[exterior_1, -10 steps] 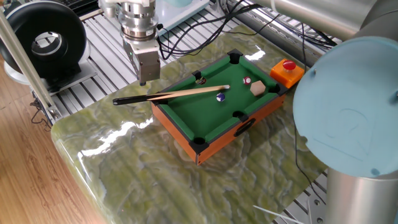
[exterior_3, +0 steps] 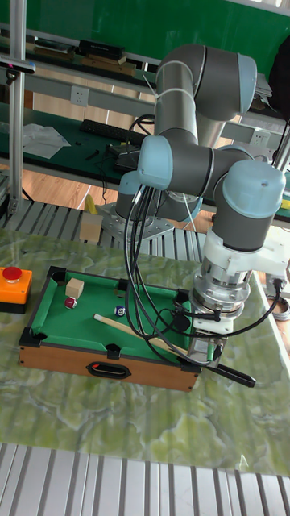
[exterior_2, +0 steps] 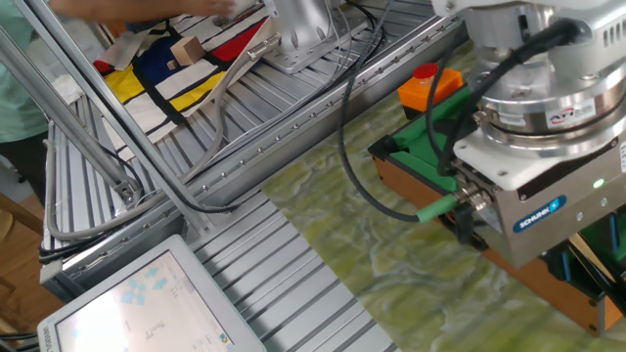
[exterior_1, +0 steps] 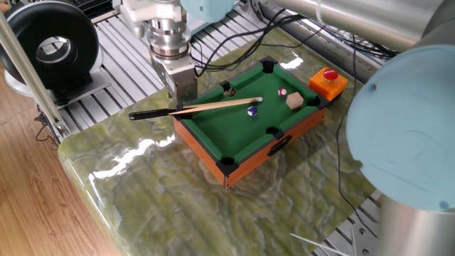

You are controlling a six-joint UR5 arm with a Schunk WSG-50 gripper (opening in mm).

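Observation:
On the small pool table (exterior_1: 220, 155) lies a wooden cue (exterior_1: 227, 104). Its black handle (exterior_1: 146, 114) sticks out past the table's left end. My gripper (exterior_1: 176, 102) points down right over the cue, near where the handle meets the pale wood. In exterior view 3 the gripper (exterior_3: 200, 354) is low at the table's right end, beside the handle (exterior_3: 234, 375). Its fingers are mostly hidden, so I cannot tell whether they touch the cue. A blue ball (exterior_1: 252, 111) and a dark red ball (exterior_1: 282, 92) rest on the green cloth.
A wooden block (exterior_1: 294, 101) sits on the cloth near a corner pocket. Beyond that pocket stands an orange box with a red button (exterior_1: 330, 75). Black cables (exterior_3: 142, 258) hang beside the arm. The marbled surface (exterior_1: 142, 192) in front is clear.
Over the last second my gripper has moved right and slightly down, from left of the pool table's end to over the cue. The cue, balls and block have not moved.

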